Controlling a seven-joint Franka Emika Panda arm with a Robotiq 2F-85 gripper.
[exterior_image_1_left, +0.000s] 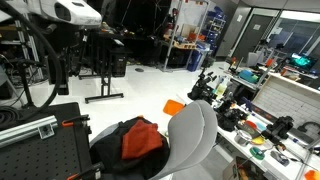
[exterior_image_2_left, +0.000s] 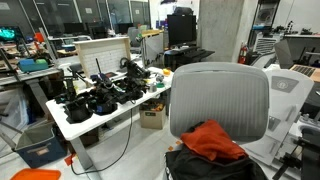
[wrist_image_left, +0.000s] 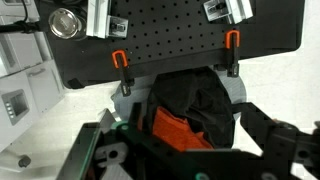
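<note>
A red cloth (exterior_image_1_left: 142, 138) lies crumpled on a black cloth (exterior_image_1_left: 108, 136) on the seat of a grey chair (exterior_image_1_left: 192, 137). Exterior view 2 shows the same red cloth (exterior_image_2_left: 212, 140) in front of the chair's broad backrest (exterior_image_2_left: 225, 100). Looking down in the wrist view, I see the black cloth (wrist_image_left: 197, 92) and, partly behind my hand, the red-orange cloth (wrist_image_left: 172, 128). My gripper is open, its dark fingers wide apart at the lower edge, with nothing held between them. Its height above the cloths is hard to judge.
The black perforated tabletop (wrist_image_left: 170, 45) carries orange-handled clamps (wrist_image_left: 120, 58) and metal brackets (wrist_image_left: 100, 18). Its edge runs beside the chair. A white table (exterior_image_2_left: 100, 120) crowded with black devices stands behind, and an orange bin (exterior_image_2_left: 40, 146) sits on the floor.
</note>
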